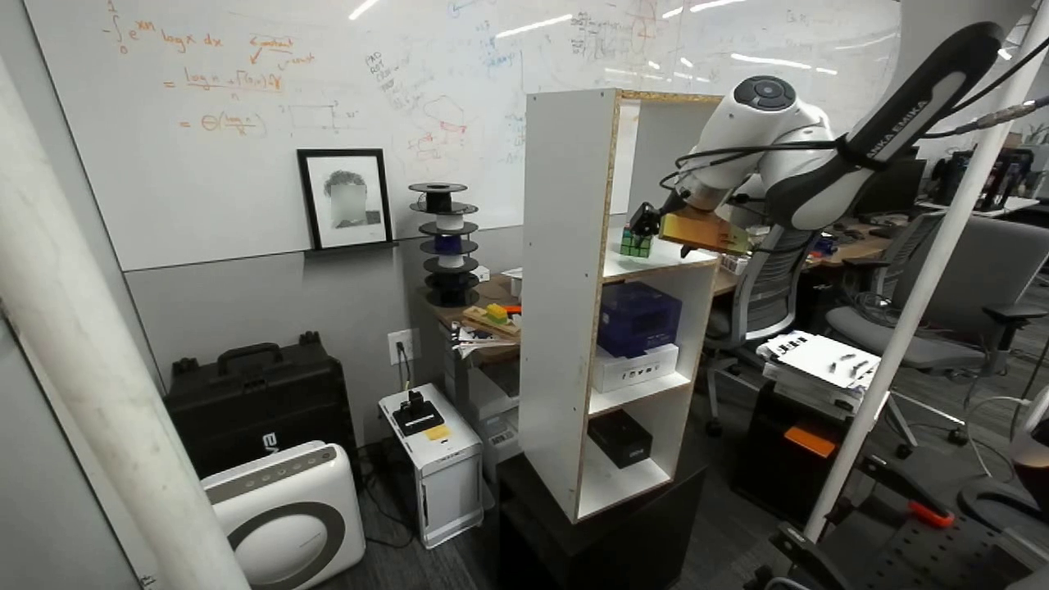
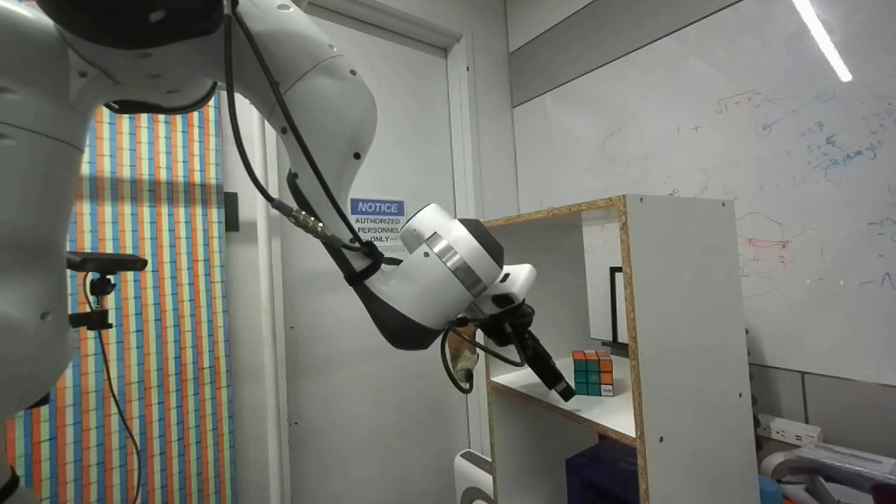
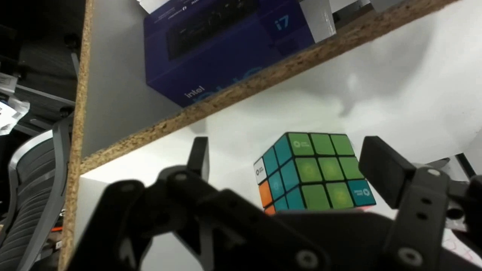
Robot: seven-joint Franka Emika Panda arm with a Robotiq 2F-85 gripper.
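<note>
A Rubik's cube (image 3: 323, 169) rests on the white upper shelf, its green face and a teal side showing in the wrist view. My gripper is open, one finger (image 3: 388, 171) close by the cube's right side and the other well off to its left. No part of the cube looks clasped. In the second exterior view the cube (image 2: 593, 373) sits just beyond the dark finger (image 2: 550, 374). From the first exterior view the gripper partly covers the cube (image 1: 635, 242).
The shelf unit (image 1: 560, 295) has a side wall beside the cube and a chipboard front edge (image 3: 226, 95). One level down, a blue Intel box (image 1: 639, 319) stands on a white box (image 1: 634, 367). A black box (image 1: 619, 438) occupies the bottom compartment.
</note>
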